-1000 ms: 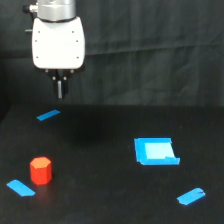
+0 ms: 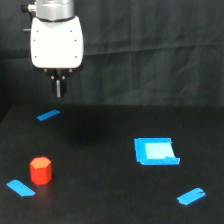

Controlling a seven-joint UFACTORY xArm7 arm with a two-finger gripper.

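Note:
A red block with a hexagon-like outline (image 2: pixel 41 171) rests on the dark table at the left front. My gripper (image 2: pixel 59 94) points downward above the back left of the table, well apart from the block. Its fingers look small and dark against the dark backdrop, too faint to show how they stand. Right of centre, a white square (image 2: pixel 159 151) lies on the table, framed by blue tape.
Blue tape strips mark the table at the back left (image 2: pixel 48 115), front left (image 2: pixel 20 188) and front right (image 2: pixel 191 196). Black curtain (image 2: pixel 140 50) hangs behind. The table's middle is clear.

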